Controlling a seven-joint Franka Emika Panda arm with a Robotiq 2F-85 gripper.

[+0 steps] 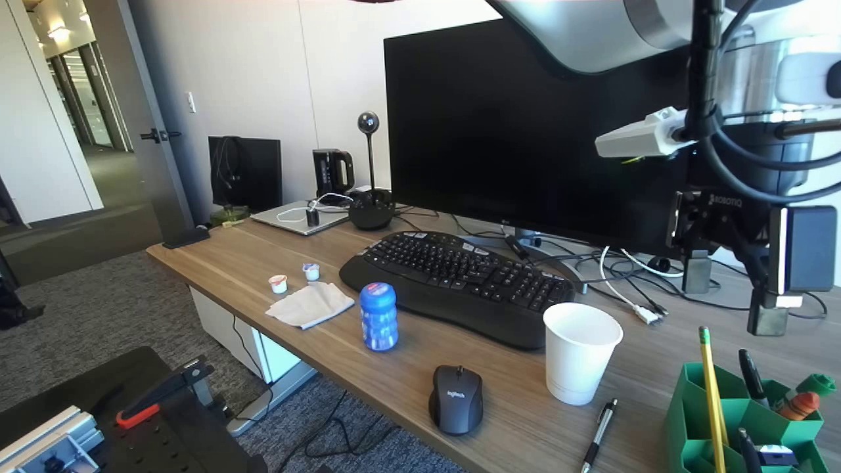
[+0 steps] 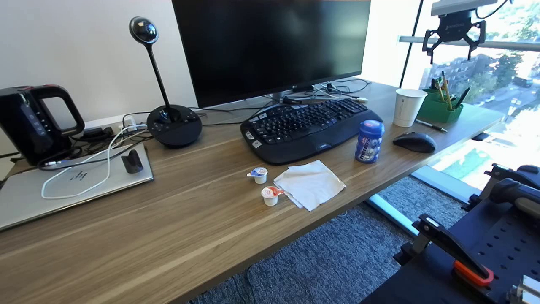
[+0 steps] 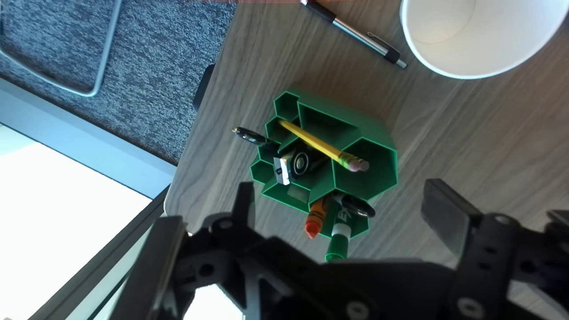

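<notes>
My gripper hangs high above the right end of the desk, its fingers wide apart and nothing between them. Below it, well clear of the fingertips, stands the green pen holder. In the wrist view the holder carries a yellow pencil, a black pen, an orange crayon, a green marker and a small metal sharpener. A white paper cup, upright and open at the top, is beside the holder. On the desk near the cup lies a silver and black pen.
Farther along the desk are a mouse, a blue gum bottle, a keyboard, a folded cloth and two creamer cups. A large monitor stands behind. Cables run below it.
</notes>
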